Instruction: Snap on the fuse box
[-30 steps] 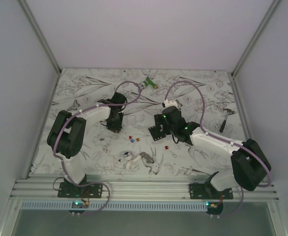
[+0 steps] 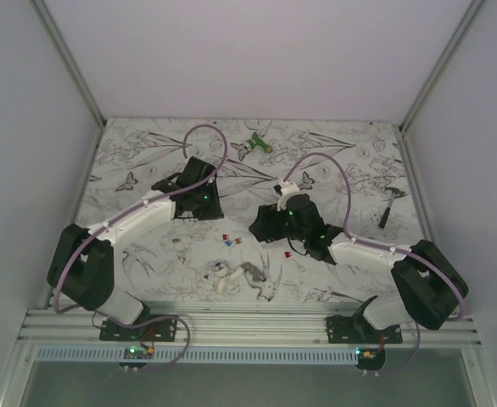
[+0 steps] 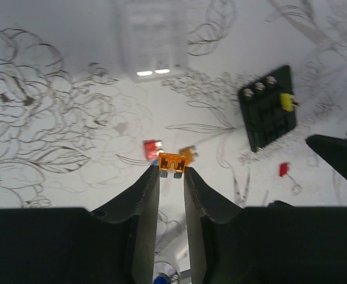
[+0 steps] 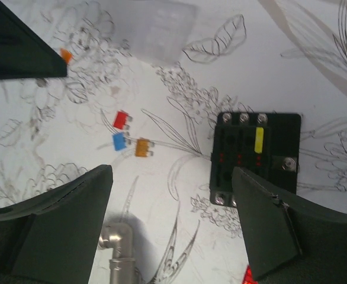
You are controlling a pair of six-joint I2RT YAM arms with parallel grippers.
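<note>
An orange fuse [image 3: 174, 161] is held between the fingertips of my left gripper, which is shut on it, raised above the patterned table left of the fuse box. The black fuse box [image 4: 241, 154], with silver studs and a yellow fuse [image 4: 259, 139] in it, lies below my right gripper, which is open with its fingers spread. Loose red [image 4: 122, 120], blue [image 4: 119, 142] and orange [image 4: 143, 148] fuses lie left of the box.
A clear plastic container [image 3: 153, 41] sits behind the loose fuses. A silver pipe fitting [image 4: 120, 248] lies at the front. A hammer [image 2: 390, 203] is on the right, a green toy [image 2: 255, 144] at the back.
My left gripper has risen with the orange fuse, its arm shifting toward the front. My right gripper has moved slightly left and toward the front over the fuse box.
</note>
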